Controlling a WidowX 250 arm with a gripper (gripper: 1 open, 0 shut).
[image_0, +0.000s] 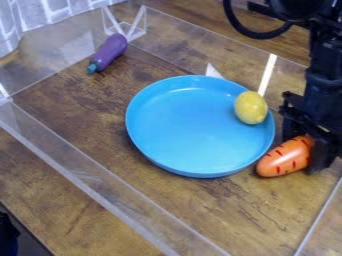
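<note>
My black gripper reaches in from the right edge, low over an orange toy carrot with dark stripes, and is shut on it. The carrot lies on the wooden surface just right of a blue round plate. A yellow oval object, like a lemon or potato, sits on the plate's right part.
A purple toy eggplant lies at the upper left. Clear plastic strips or walls edge the work area. The wooden surface left of and below the plate is clear.
</note>
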